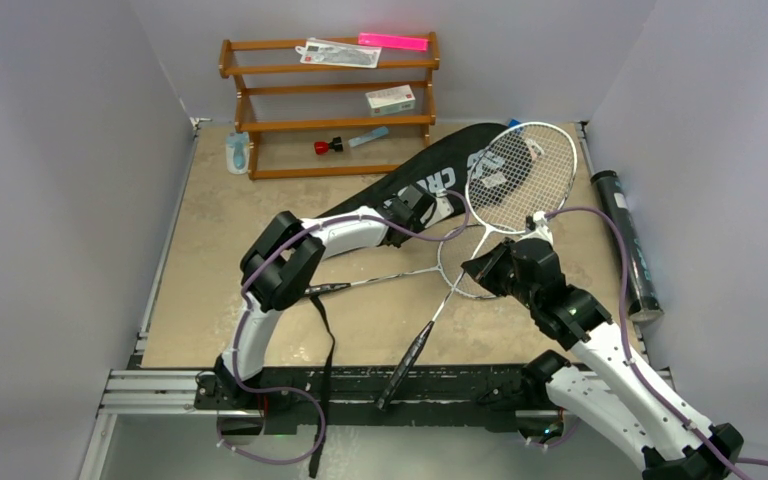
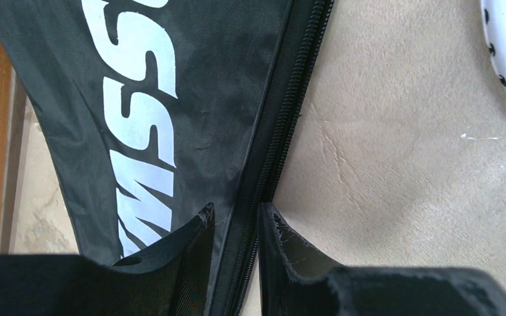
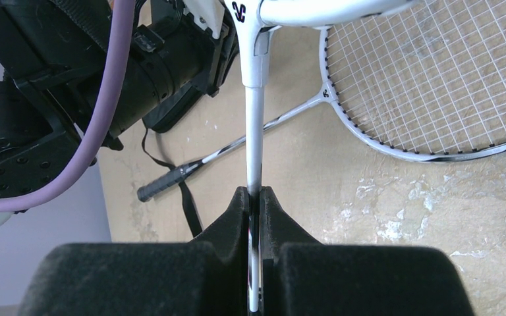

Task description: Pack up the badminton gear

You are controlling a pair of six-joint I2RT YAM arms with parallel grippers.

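The black racket bag [image 1: 385, 185] lies slantwise across the table, and its white lettering and zipped edge fill much of the left wrist view. My left gripper is part open over that edge, with the zipper [image 2: 253, 191] running between its fingertips. In the right wrist view, my right gripper is shut on the white shaft of the upper racket [image 3: 254, 131]. That racket's head overlaps the bag's wide end; its dark grip [image 1: 403, 367] reaches past the table's front edge. A second racket [image 1: 390, 277] lies beneath it, head partly covered.
A wooden rack [image 1: 335, 125] with small items stands at the back left. On the right lies a black shuttle tube [image 1: 627, 245]. A black strap [image 1: 327, 345] hangs over the front edge. The table's left part is otherwise clear.
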